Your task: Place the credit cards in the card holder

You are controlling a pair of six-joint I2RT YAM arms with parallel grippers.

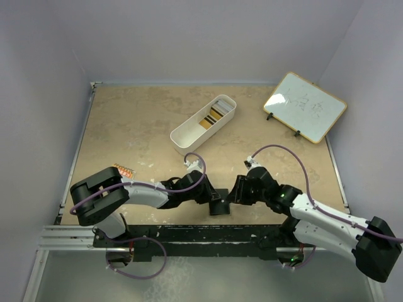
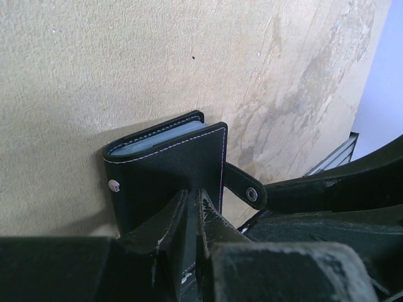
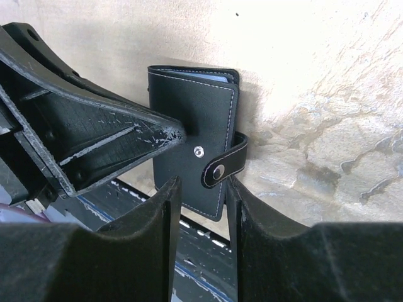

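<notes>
The black card holder lies flat near the table's front edge, between the two arms. Its snap strap stands out, unfastened, on its right side, and clear sleeves show at its far edge. My left gripper is shut, its tips on or just over the holder's cover, and no card shows between them. Open, my right gripper has its fingers on either side of the strap's end as seen from the right wrist; whether they touch it I cannot tell. Several gold and silver cards lie in the white box.
At the back right stands a whiteboard. An orange patterned item lies behind the left arm, partly hidden. Bare table surrounds the holder on its far side.
</notes>
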